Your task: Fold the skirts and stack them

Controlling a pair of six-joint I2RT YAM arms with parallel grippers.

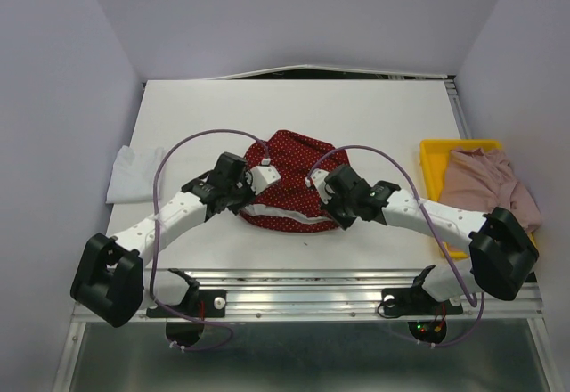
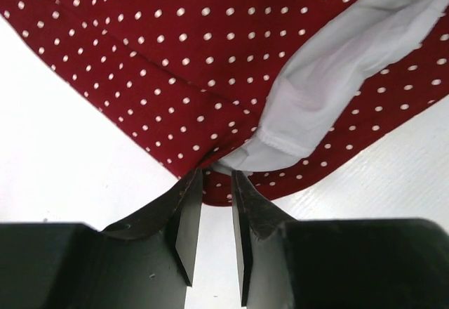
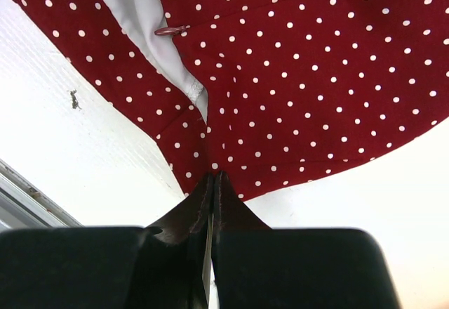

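A dark red skirt with white dots point(image 1: 289, 165) lies on the white table between my arms, its pale lining point(image 2: 309, 105) showing along the open near edge. My left gripper is part open at the skirt's near left corner, the fabric edge between its fingertips. At the near right corner my right gripper is shut, its tips meeting at the cloth's edge; a thin fold of the red fabric seems pinched there. In the top view the left gripper point(image 1: 239, 209) and right gripper point(image 1: 344, 223) flank the skirt's near edge.
A folded white cloth point(image 1: 135, 175) lies at the table's left. The yellow bin point(image 1: 434, 165) on the right holds crumpled pinkish fabric point(image 1: 490, 183). Bare table stretches behind the skirt, and a metal rail point(image 1: 303, 285) runs along the front.
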